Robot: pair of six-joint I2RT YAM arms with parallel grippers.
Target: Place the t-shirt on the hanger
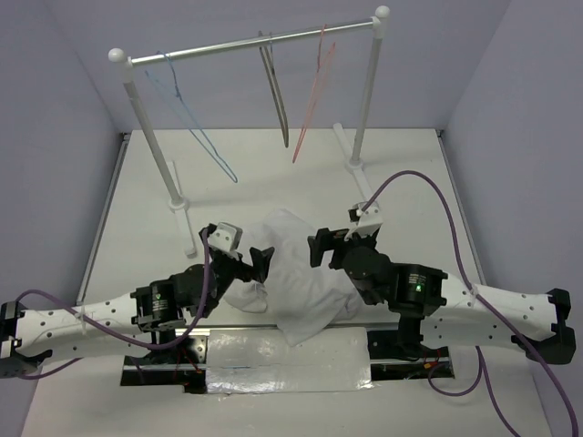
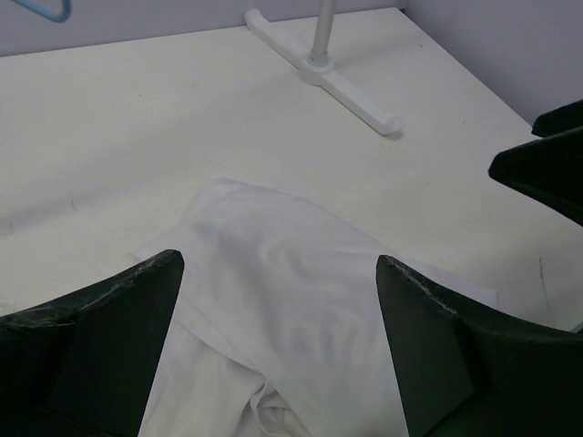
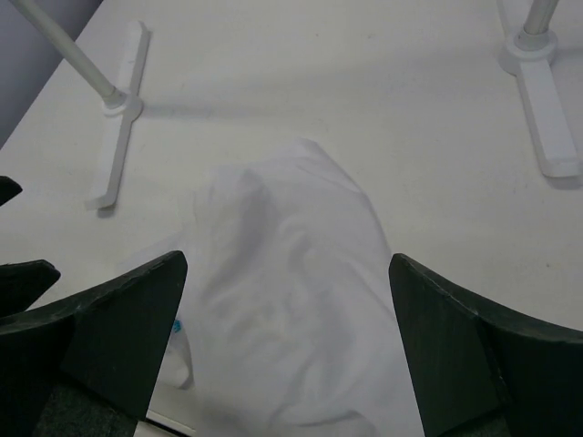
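Note:
A white T-shirt [image 1: 301, 273] lies loosely spread on the white table, also filling the lower middle of the left wrist view [image 2: 282, 291] and the right wrist view [image 3: 282, 273]. My left gripper [image 1: 246, 263] and my right gripper [image 1: 330, 244] hang over it, both open, with nothing held. Three hangers hang from the rail [image 1: 241, 44]: a blue one [image 1: 209, 146], a dark metal one [image 1: 276, 91] and a pink one [image 1: 312, 100].
The rack stands on white feet [image 1: 182, 220] at both sides of the table [image 1: 237, 159]. Bare table lies behind the shirt. Grey walls close the space at the sides and back.

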